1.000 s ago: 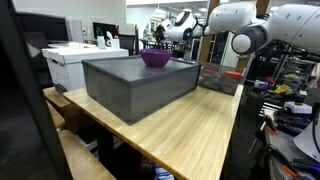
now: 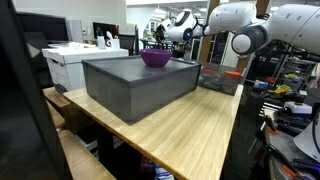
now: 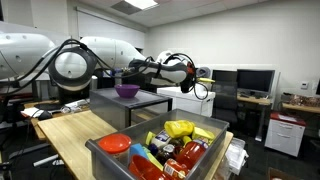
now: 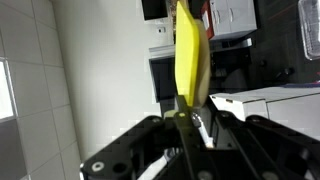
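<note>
A long, slightly curved yellow object (image 4: 189,55) stands out from between the fingers of my gripper, which is shut on it. In exterior view 2 the gripper (image 3: 193,75) is held high at the end of the outstretched arm, level and well above the bin of toys. Seen from exterior view 1, the gripper (image 2: 160,33) is small and far off, beyond the purple bowl (image 2: 155,57). That bowl rests upright on the grey box (image 2: 140,95), clear of the gripper.
A grey bin (image 3: 120,160) holds several colourful toys, some yellow and red. Bare wooden tabletop (image 2: 180,140) lies in front of the grey box. Desks with monitors (image 3: 254,82) and a white cabinet (image 3: 285,135) stand behind. Open air surrounds the gripper.
</note>
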